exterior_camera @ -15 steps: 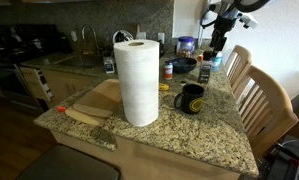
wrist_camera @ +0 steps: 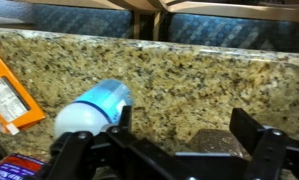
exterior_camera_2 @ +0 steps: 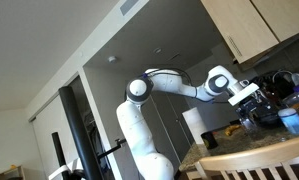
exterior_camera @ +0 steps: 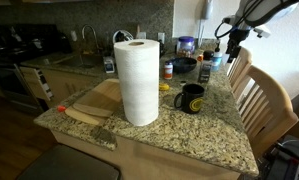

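In the wrist view my gripper stands open, its dark fingers [wrist_camera: 245,130] wide apart. A dark rounded thing [wrist_camera: 217,142] shows low between them, partly hidden by the gripper; I cannot tell what it is. Just beyond the left finger is a blue container with a white lid [wrist_camera: 94,105]. Seen from exterior view 1, the gripper [exterior_camera: 232,46] hangs over the far right end of the counter, close to the blue container [exterior_camera: 217,59]. Exterior view 2 has the gripper [exterior_camera_2: 249,100] near the dark items by the wall cabinets.
An orange packet [wrist_camera: 13,98] lies at the left of the wrist view. Along the granite counter [exterior_camera: 194,140] stand a paper towel roll [exterior_camera: 139,85], a black mug [exterior_camera: 190,100], a dark pan [exterior_camera: 185,64] and several jars. Wooden chairs [exterior_camera: 269,108] line its right side.
Over the last second my gripper has moved to the right in exterior view 1, at the counter's far end. The counter items look unmoved.
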